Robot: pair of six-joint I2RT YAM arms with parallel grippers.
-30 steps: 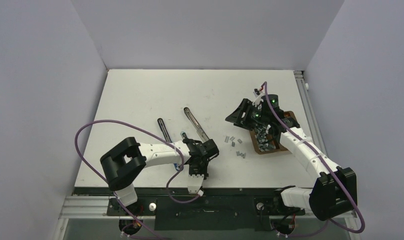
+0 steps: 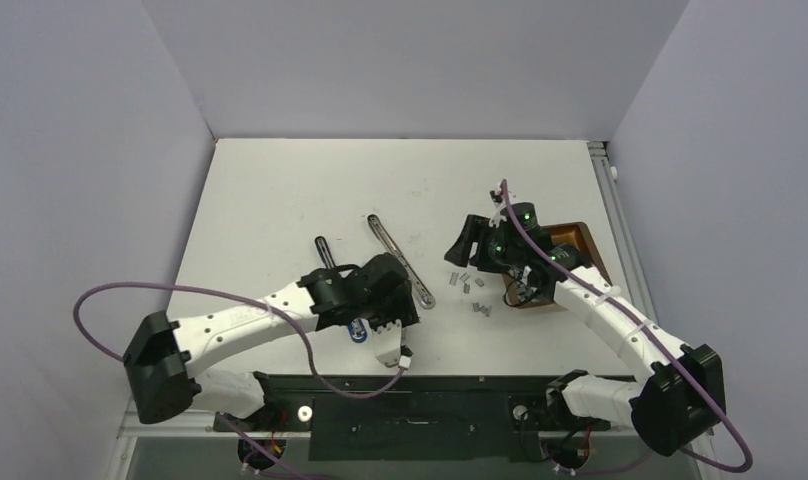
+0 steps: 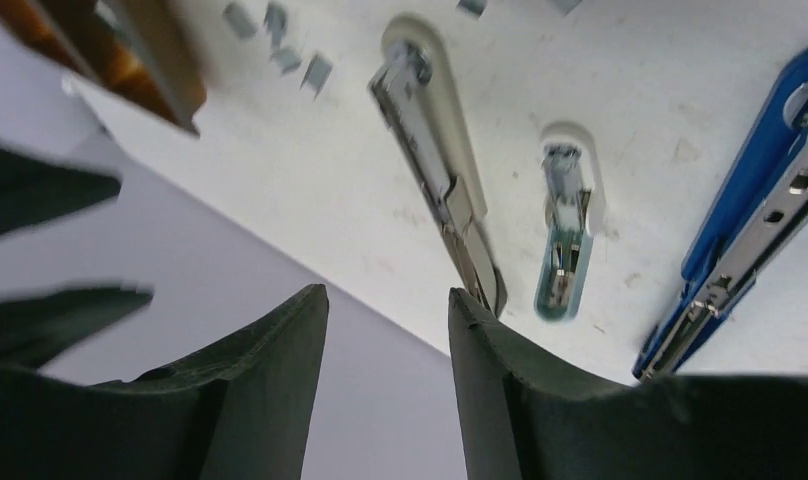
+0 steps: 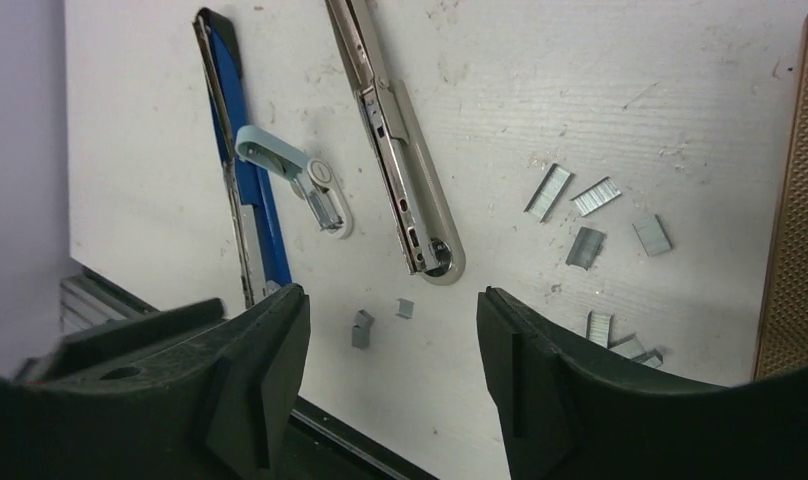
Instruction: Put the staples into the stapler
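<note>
A small pale blue-white stapler [image 4: 320, 195] stands with its arm raised between a long silver stapler [image 4: 415, 180] and a blue-and-silver stapler [image 4: 255, 190]. Grey staple strips [image 4: 585, 247] lie scattered right of them, with a few nearer the table front. My left gripper hangs over the staplers, fingers apart with an empty gap, pointing toward the small stapler and the silver one. My right gripper stands open above the staples, right of the staplers, with nothing between its fingers.
A brown tray [image 4: 795, 190] holding small items sits at the right under my right arm. The white table [image 2: 270, 180] is clear at the back and left. Its front edge runs just beyond the near staples.
My left arm has risen and shifted, its wrist moving slightly left and back over the staplers. My right gripper has moved slightly left and toward the front.
</note>
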